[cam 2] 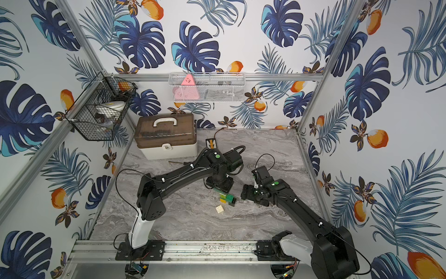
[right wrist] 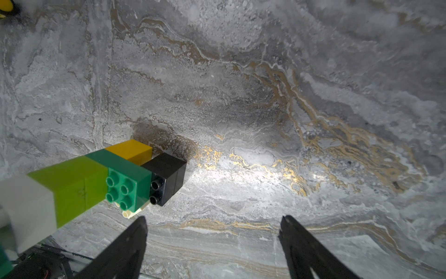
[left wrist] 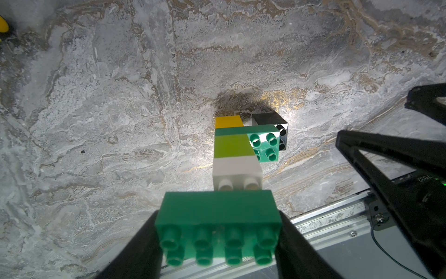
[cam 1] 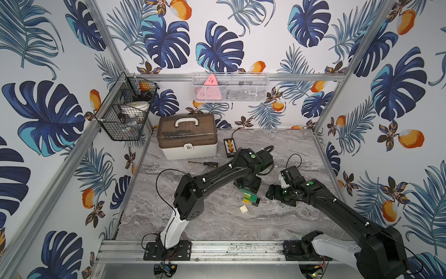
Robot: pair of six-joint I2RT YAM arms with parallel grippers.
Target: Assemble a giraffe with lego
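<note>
A brick stack stands upright on the table (cam 1: 185, 223): yellow (left wrist: 227, 121), black (left wrist: 267, 118), teal (left wrist: 264, 139), lime (left wrist: 232, 145) and white (left wrist: 237, 169) bricks. A long green brick (left wrist: 218, 209) sits at the white brick's end, between my left gripper's (cam 1: 246, 186) fingers, which are mostly hidden behind it; whether they grip it is unclear. My right gripper stands open just right of the stack, nothing between its fingers. A small cream plate (cam 1: 244, 209) lies in front of the stack.
A lidded toolbox (cam 1: 187, 139) stands at the back left, with a screwdriver (cam 1: 209, 164) in front and a small dark box with orange items (cam 1: 230, 147) beside it. Free table lies at the back right and front left.
</note>
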